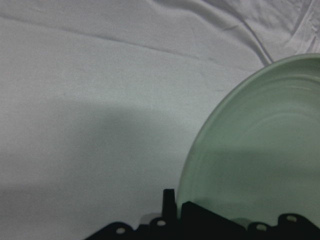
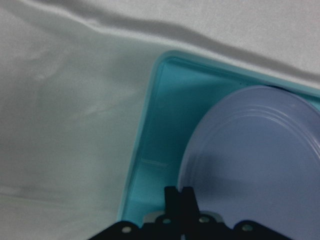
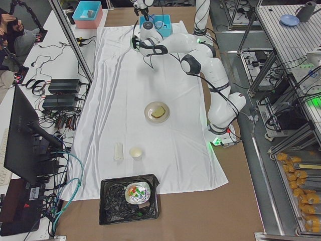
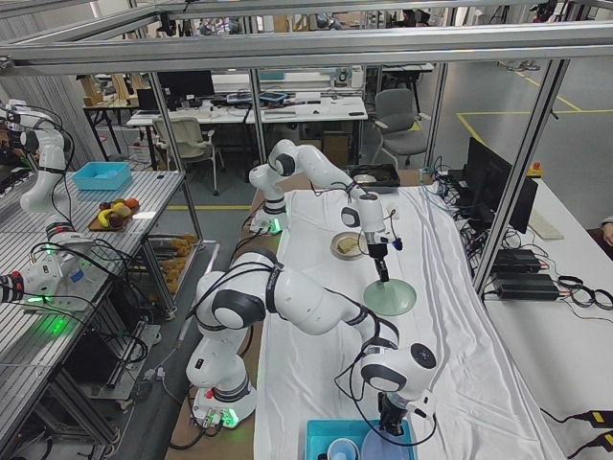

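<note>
A pale green plate [image 4: 391, 299] is held up above the white cloth, filling the right of the left wrist view [image 1: 260, 145]. My left gripper is shut on its rim, at the plate's edge. A lilac plate [image 2: 255, 160] lies inside a blue bin [image 4: 326, 441] at the near end in the camera right view. My right gripper is down at that plate's rim, shut on it as far as the right wrist view shows. A blue cup [image 4: 343, 448] sits beside the lilac plate in the bin.
A beige plate with a yellow item [image 3: 157, 112] sits mid-table, with a small cup [image 3: 136, 152] and a white object [image 3: 118, 151] farther along. A black tray [image 3: 108, 211] with a dish is at the far end. The middle of the cloth is mostly clear.
</note>
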